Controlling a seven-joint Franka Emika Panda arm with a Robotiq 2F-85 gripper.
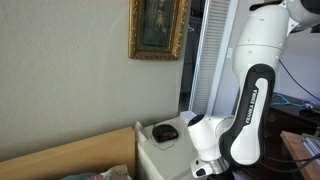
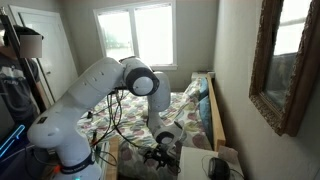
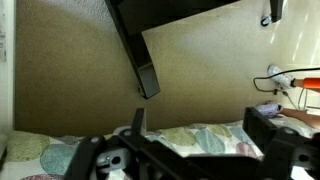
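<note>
My gripper stands open in the wrist view, with nothing between its dark fingers. It points down over bare beige floor and the edge of a patterned bedspread. The white arm reaches down at the right of exterior view 1, where its lower end is dark and partly cut off. In exterior view 2 the arm bends over beside the bed, and its fingers are too dark to make out.
A black angled bar crosses the floor in the wrist view. Cables lie at the right. A black object rests on a white surface beside the wooden headboard. A gold-framed picture hangs on the wall.
</note>
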